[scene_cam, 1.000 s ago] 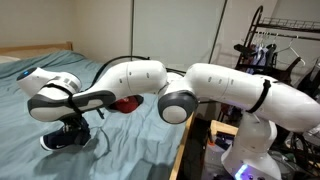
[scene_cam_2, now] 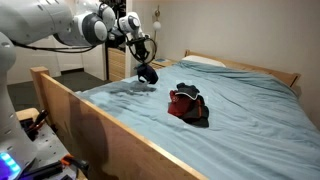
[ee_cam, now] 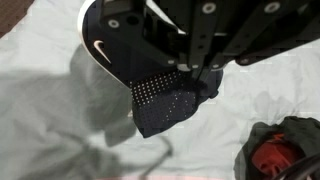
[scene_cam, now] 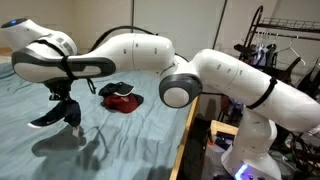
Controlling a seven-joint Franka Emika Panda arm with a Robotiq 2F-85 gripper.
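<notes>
A dark cap (scene_cam: 64, 113) with a white swoosh hangs above the blue bed sheet (scene_cam: 135, 145), its shadow falling on the cloth below. My gripper (scene_cam: 62, 90) is shut on it from above. In the wrist view the fingers of my gripper meet on the dark fabric; a perforated panel of the cap (ee_cam: 165, 103) hangs out toward the sheet. Exterior view 2 shows the cap (scene_cam_2: 147, 74) small, at the far side of the bed. The exact fold pinched between the fingertips is hidden.
A pile of red and black caps (scene_cam_2: 188, 106) lies on the bed, to the cap's right in exterior view 1. A wooden bed rail (scene_cam_2: 100, 130) borders the near side. Much of the sheet around the pile is bare.
My gripper has risen with the cap, which was low at the sheet a second ago and now hangs clear, tilted downward. The pile of caps has stayed in place.
</notes>
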